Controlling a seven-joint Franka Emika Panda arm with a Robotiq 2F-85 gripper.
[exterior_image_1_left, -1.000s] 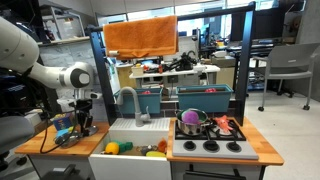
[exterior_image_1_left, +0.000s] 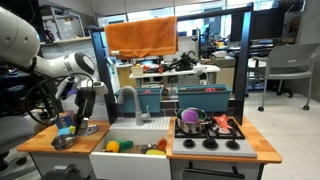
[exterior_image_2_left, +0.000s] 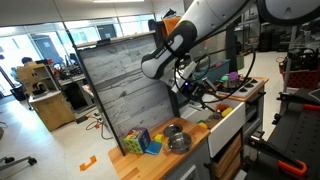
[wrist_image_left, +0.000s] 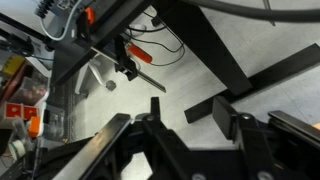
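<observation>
My gripper points at the floor beyond the bench in the wrist view. Its dark fingers (wrist_image_left: 148, 122) stand apart, and nothing shows between them. The white arm (exterior_image_1_left: 78, 68) reaches in from the left over the wooden counter in exterior view 1; the gripper's tips are hard to make out there. Metal bowls (exterior_image_2_left: 180, 141) sit on the counter's left end in exterior view 2, near a colourful box (exterior_image_2_left: 137, 140) and a blue item (exterior_image_2_left: 154, 148). The white sink (exterior_image_1_left: 130, 134) holds several toy foods, among them an orange one (exterior_image_1_left: 112, 146).
Right of the sink, a pot (exterior_image_1_left: 190, 121) with something purple stands on the stove (exterior_image_1_left: 212, 145). A tall faucet (exterior_image_1_left: 135, 103) rises behind the sink. Teal bins (exterior_image_1_left: 204, 97) and dark frame posts bound the back. An orange towel (exterior_image_1_left: 142, 37) hangs above.
The arm has risen from the counter's left end and its wrist has swung nearer the camera. A metal bowl at the left now shows more clearly. The sink and stove things look unmoved.
</observation>
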